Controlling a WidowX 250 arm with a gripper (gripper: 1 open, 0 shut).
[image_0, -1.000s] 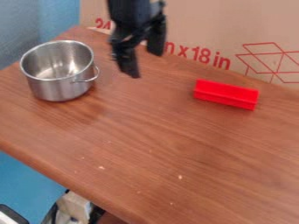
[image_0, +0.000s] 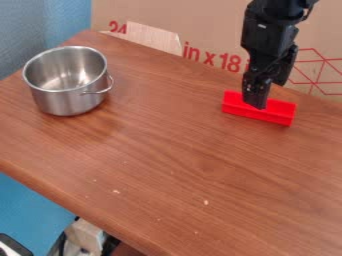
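Observation:
My black gripper (image_0: 266, 88) hangs over a red rectangular block (image_0: 258, 114) on the right side of the wooden table, its fingertips low at the block and partly hiding its back. The fingers appear open; whether they touch the block I cannot tell. A steel pot (image_0: 66, 94) with a wire handle stands at the left, near the table's edge.
The wooden table (image_0: 174, 185) is clear in its middle and front. A cardboard backdrop (image_0: 201, 35) with red print stands along the back edge. A blue surface (image_0: 27, 195) lies beyond the left edge.
My gripper has moved right from near the pot and come down over the red block. The pot and block look unmoved.

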